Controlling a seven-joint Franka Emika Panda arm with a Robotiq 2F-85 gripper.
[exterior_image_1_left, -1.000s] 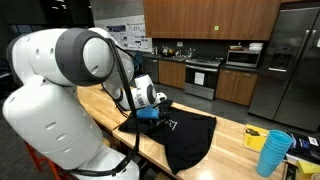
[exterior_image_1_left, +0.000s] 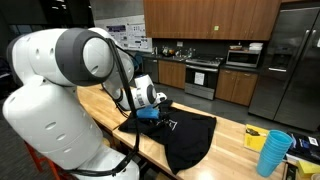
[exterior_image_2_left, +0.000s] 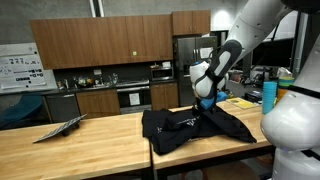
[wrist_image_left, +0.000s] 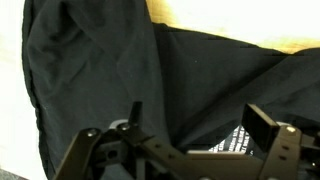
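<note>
A black cloth (exterior_image_1_left: 190, 142) lies spread and creased over the wooden table. In the second exterior view the same cloth (exterior_image_2_left: 180, 130) runs along the table beneath the arm. My gripper is open above the cloth, its two fingers well apart at the bottom of the wrist view. Dark cloth and a small patch of white printed lettering show between and beyond the fingers. In the first exterior view the gripper (exterior_image_1_left: 163, 121) is small and dark against the cloth, so its fingertips are hard to make out there.
Blue cups (exterior_image_1_left: 273, 153) stand at the table's right end, near a yellow item (exterior_image_1_left: 257, 137). A dark flat object (exterior_image_2_left: 62, 128) lies at the far left of the table. Bare wood (exterior_image_2_left: 90, 150) is clear left of the cloth.
</note>
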